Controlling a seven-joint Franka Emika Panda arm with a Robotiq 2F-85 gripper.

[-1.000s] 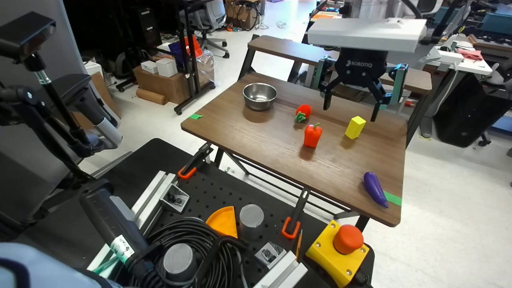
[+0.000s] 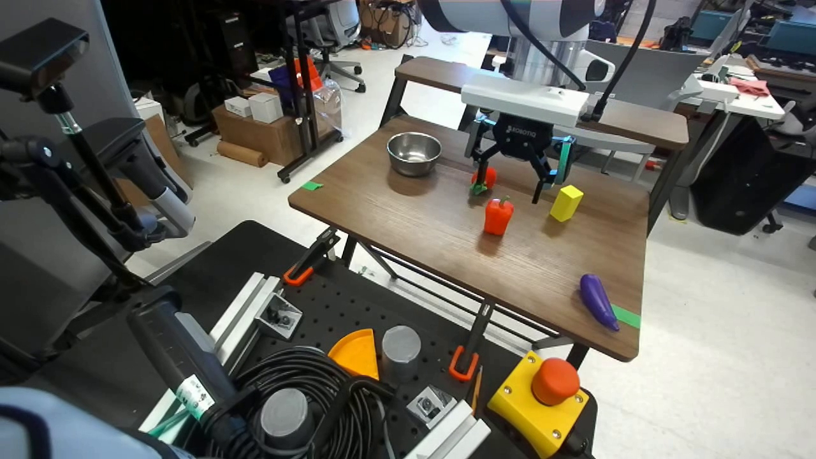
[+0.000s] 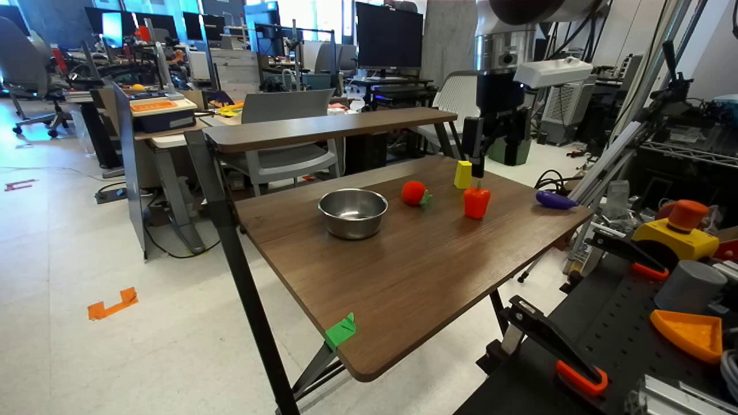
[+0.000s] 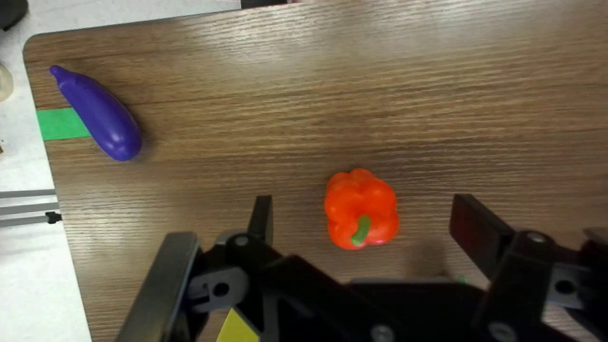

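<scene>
My gripper stands open above the table, its two fingers spread wide with nothing held between them. In the wrist view the orange-red pepper (image 4: 363, 208), with a short green stem, shows between the fingers but lower down, on the tabletop. In exterior view 1 the pepper (image 2: 498, 217) stands upright, nearer the front edge than the gripper (image 2: 509, 181). A red tomato-like piece with green leaves (image 3: 415, 193) lies behind it and is partly covered by a finger in exterior view 1. The yellow block (image 2: 567, 203) stands to the right of the pepper.
A steel bowl (image 2: 414, 153) sits on the left of the wooden table (image 2: 398, 214). The purple eggplant (image 2: 597, 302) lies at the right front corner beside green tape (image 2: 625, 316). A raised shelf (image 3: 332, 129) runs along the table's back. The front middle is clear.
My gripper has come lower and shifted left in exterior view 1, now covering part of the tomato-like piece. It stays open, and the objects on the table have not moved.
</scene>
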